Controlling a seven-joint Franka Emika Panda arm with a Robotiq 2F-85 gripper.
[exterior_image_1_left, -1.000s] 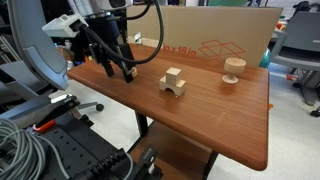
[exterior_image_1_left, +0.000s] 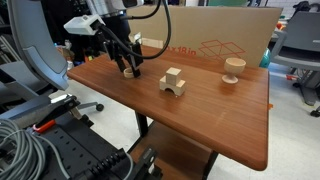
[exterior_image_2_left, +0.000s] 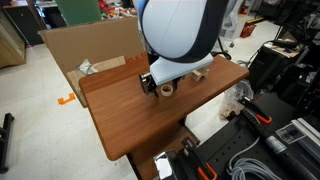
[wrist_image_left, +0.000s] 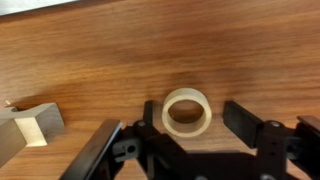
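Note:
A small pale round ring-shaped piece (wrist_image_left: 187, 93) lies on the wooden table between the fingers of my gripper in the wrist view. The fingers are parted, and a narrow gap shows on each side of the piece. From exterior view 1, the gripper (exterior_image_1_left: 132, 66) is low over the left part of the table, with the pale piece (exterior_image_1_left: 128, 73) at its fingertips. Exterior view 2 also shows the pale piece (exterior_image_2_left: 167, 90) right beside the dark fingers; the arm covers part of the table behind it.
Stacked pale wooden blocks (exterior_image_1_left: 173, 84) stand to the right of the gripper; one block (wrist_image_left: 40, 124) shows at the wrist view's left edge. A pale cup (exterior_image_1_left: 234, 68) stands farther right. A cardboard panel (exterior_image_1_left: 215, 32) borders the back. The table's right front is clear.
In exterior view 1 my gripper has come down and shifted slightly, so its fingers are now around the pale piece. Blocks and cup have stayed put.

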